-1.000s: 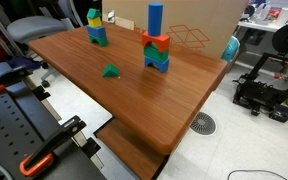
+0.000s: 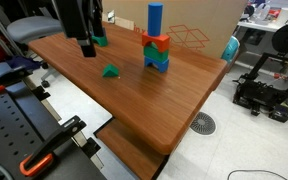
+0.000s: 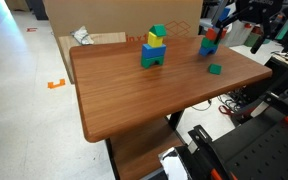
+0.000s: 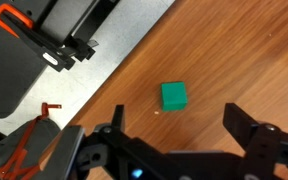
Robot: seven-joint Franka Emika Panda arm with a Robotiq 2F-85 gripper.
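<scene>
A small green triangular block (image 2: 110,71) lies alone on the wooden table, showing as a green square block (image 4: 174,96) from above in the wrist view. My gripper is open above the table, with the green block framed between its fingers but clear of them. Nothing is held. In exterior view 2, the same block (image 3: 215,69) sits near the table's right side, below and left of my dark gripper fingers (image 3: 256,44).
One tower (image 2: 156,45) has a blue cylinder on red, green and blue blocks. A second tower (image 3: 153,47) stacks green, yellow and blue pieces; my gripper mostly covers it in exterior view 1. The table's front (image 3: 109,100) is bare.
My gripper has come into exterior view 1 from the upper left and moved right, toward the green block. It now covers most of the yellow-bearing tower. The blocks have stayed put.
</scene>
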